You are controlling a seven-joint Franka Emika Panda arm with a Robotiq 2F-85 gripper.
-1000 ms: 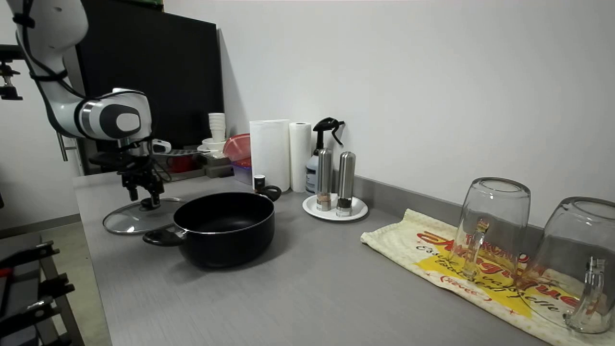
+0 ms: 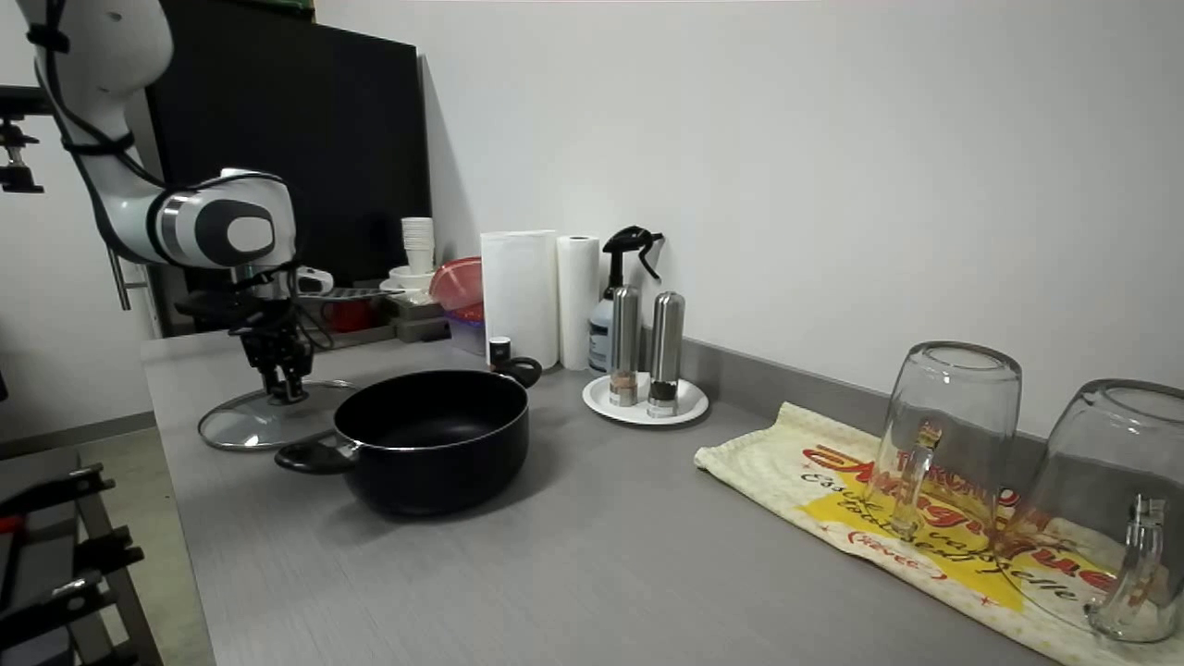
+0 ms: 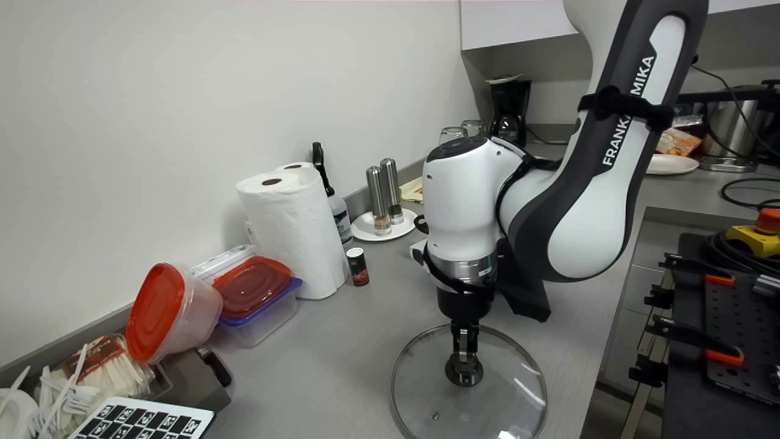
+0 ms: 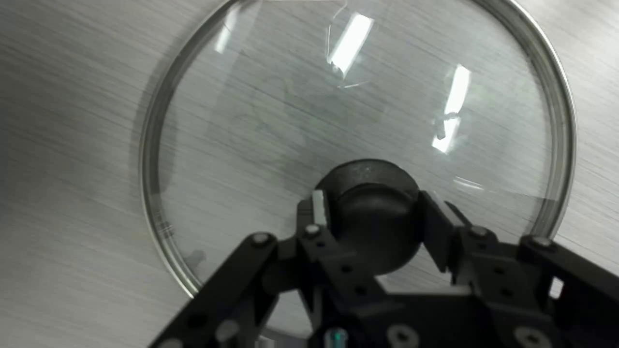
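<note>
A round glass lid (image 2: 239, 427) with a metal rim lies flat on the counter, left of the black pot (image 2: 435, 461) in exterior view 1. The pot stands uncovered, and one of its handles reaches over toward the lid. My gripper (image 2: 289, 388) points straight down above the lid's centre. In the wrist view, the black knob (image 4: 371, 232) of the lid (image 4: 261, 127) sits between the two fingers, and the gripper is shut on it. Exterior view 2 shows the same lid (image 3: 504, 399) resting on the counter under the gripper (image 3: 464, 362); the pot is mostly hidden there behind the arm.
Paper towel rolls (image 2: 519, 298), a spray bottle (image 2: 601, 331) and a white plate (image 2: 688, 405) with two metal mills line the wall. Glass mugs (image 2: 943, 444) stand upside down on a cloth (image 2: 766, 446). The counter in front of the pot is clear.
The gripper was open around the knob's height a second ago; its fingers have now come together on the knob. The arm has shifted very slightly, while the lid and pot have stayed put.
</note>
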